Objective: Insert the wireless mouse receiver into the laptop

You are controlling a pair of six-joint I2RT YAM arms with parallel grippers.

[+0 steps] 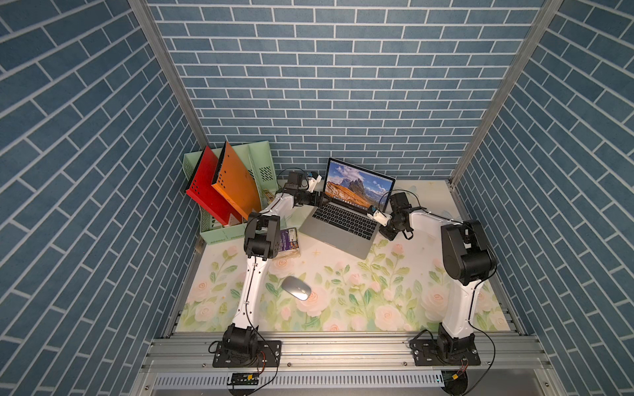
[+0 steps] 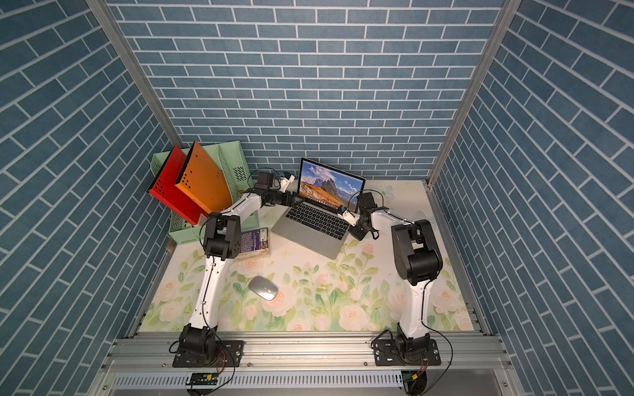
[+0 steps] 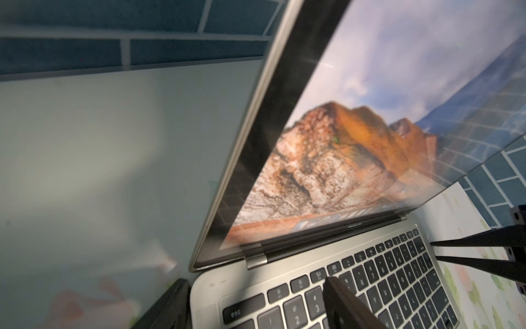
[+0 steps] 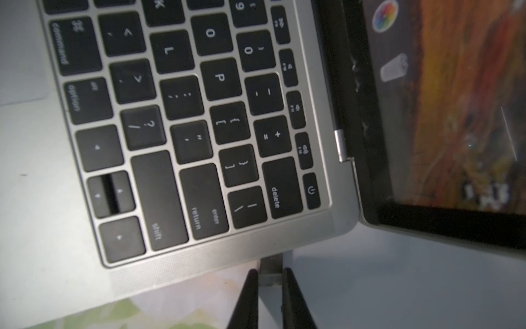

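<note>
The open laptop [image 1: 340,231] stands at the back of the table with its screen lit. My left gripper is at the laptop's left rear corner, fingers apart on either side of that corner. My right gripper is at the laptop's right edge, near the delete key, its fingers at a small grey-and-dark piece [image 4: 270,264] that meets that edge; whether it is gripped or seated is unclear. A silver mouse [image 1: 296,287] lies on the table in front of the laptop.
A green rack [image 1: 264,158] with red [image 1: 208,184] and orange [image 1: 234,178] boards fills the back left. A printed package [image 2: 253,243] lies beside it. The front and middle of the table are mostly clear.
</note>
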